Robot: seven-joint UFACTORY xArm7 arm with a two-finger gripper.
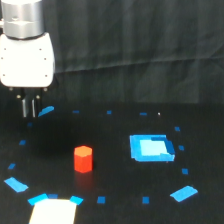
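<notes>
A red block (83,159) rests on the dark table, left of the middle. To its right lies a blue square tray (133,148) with a pale, light-coloured inside. My gripper (29,107) hangs at the upper left, under the white hand, well away from both the block and the tray. Its two thin fingers point down with a gap between them, and nothing shows in that gap. The fingers are small and dark against the background.
Blue tape pieces (183,193) mark the table in several places. A bright white patch (53,212) sits at the bottom left edge. Behind the table hangs a dark curtain (140,50). Between block and tray the table is clear.
</notes>
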